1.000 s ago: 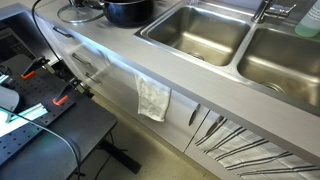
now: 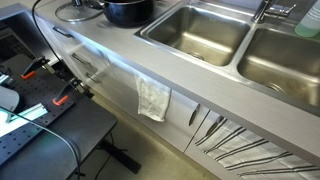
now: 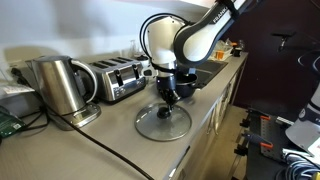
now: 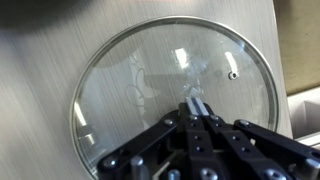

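A round glass lid (image 3: 148, 127) with a metal rim lies flat on the counter in exterior view 2. The same lid (image 4: 120, 80) fills much of the wrist view, its small steam vent showing near the right side. Low over the lid's middle is my gripper, its fingertips together and nothing visible between them. The lid's black knob can be made out in exterior view 2; in the wrist view the gripper covers that area. In exterior view 1 only part of the lid (image 2: 77, 14) shows, at the upper left.
A black pot (image 2: 128, 12) stands on the counter between the lid and the double sink (image 2: 200, 35). Behind the lid are a toaster (image 3: 122, 80) and a kettle (image 3: 66, 90). A dark cable crosses the counter left of the lid. Bare counter lies in front.
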